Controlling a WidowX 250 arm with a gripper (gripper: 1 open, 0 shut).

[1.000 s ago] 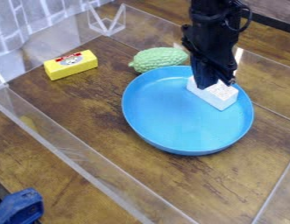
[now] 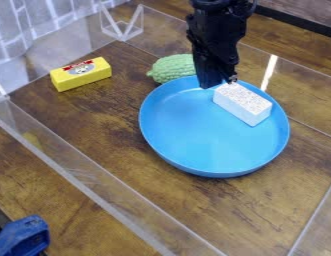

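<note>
A blue plate (image 2: 201,135) lies on the wooden table, with a white block (image 2: 244,105) at its right side. My black gripper (image 2: 211,80) hangs over the plate's back rim, just left of and above the block. Its fingertips are dark and overlap, so I cannot tell how the fingers stand.
A green corn-like toy (image 2: 172,67) lies behind the plate, partly behind the gripper. A yellow box (image 2: 81,73) sits at the back left. A blue object (image 2: 21,238) is at the front left corner. The front middle of the table (image 2: 154,215) is bare.
My gripper has moved left, away from above the white block, uncovering more of it and now covering part of the green toy.
</note>
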